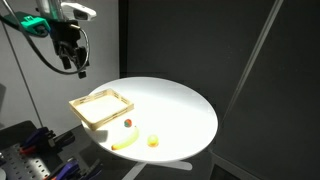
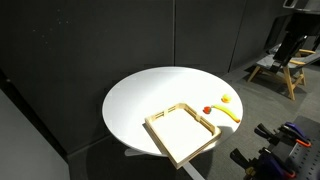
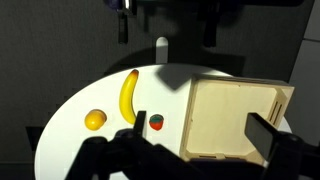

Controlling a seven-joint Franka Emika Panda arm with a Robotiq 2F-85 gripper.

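Note:
Above and to the left of the round white table, my gripper stands open; its two dark fingers [image 3: 124, 150] are far apart at the bottom of the wrist view, with no object gripped. Far below lie a yellow banana [image 3: 128, 95], an orange [image 3: 95, 120] and a red strawberry [image 3: 156, 121]. They rest on the tabletop, apart from one another. Right of the strawberry in the wrist view is a shallow wooden tray [image 3: 189, 112], which looks empty. Exterior view 2 shows the tray [image 2: 160, 139] at the table's near edge, with the banana [image 2: 227, 113] beyond it.
Much of the white tabletop [image 2: 150, 90] is bare, especially on the side away from the arm. A wooden chair [image 2: 287, 75] stands off to the right in exterior view 2. Dark walls surround the table.

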